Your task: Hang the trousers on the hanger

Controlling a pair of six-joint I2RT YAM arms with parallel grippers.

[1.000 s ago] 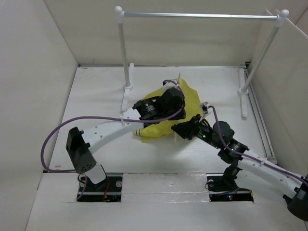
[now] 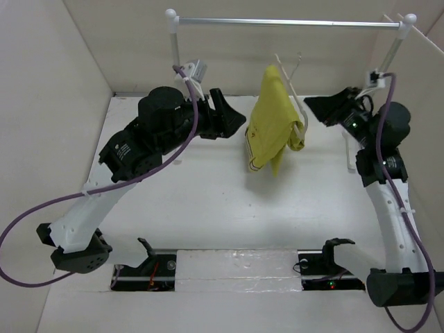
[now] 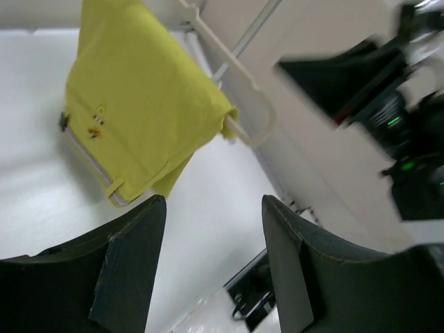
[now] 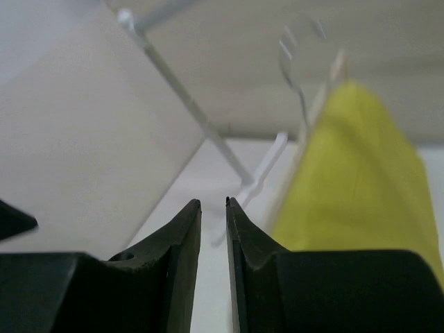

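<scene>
The yellow trousers [image 2: 270, 125] are draped over the white hanger [image 2: 288, 87], which stands tilted between my two grippers. In the left wrist view the trousers [image 3: 146, 97] and the lower bend of the hanger [image 3: 260, 118] appear ahead of my left gripper; its fingers are apart with nothing between them. My right gripper has a narrow gap between its fingertips and holds nothing. Through the right wrist view, the hanger's hook [image 4: 295, 59] and the trousers [image 4: 361, 173] show blurred at the right. No finger visibly touches either thing.
A horizontal metal rail [image 2: 288, 22] crosses the top, with a post at each end. The white table [image 2: 215, 201] is clear in front of the trousers. The right arm's gripper stands close to the right post.
The hanger with the trousers turned and rose between the grippers. My right gripper went up and to the right, away from the cloth; the left drew back to the left after rising.
</scene>
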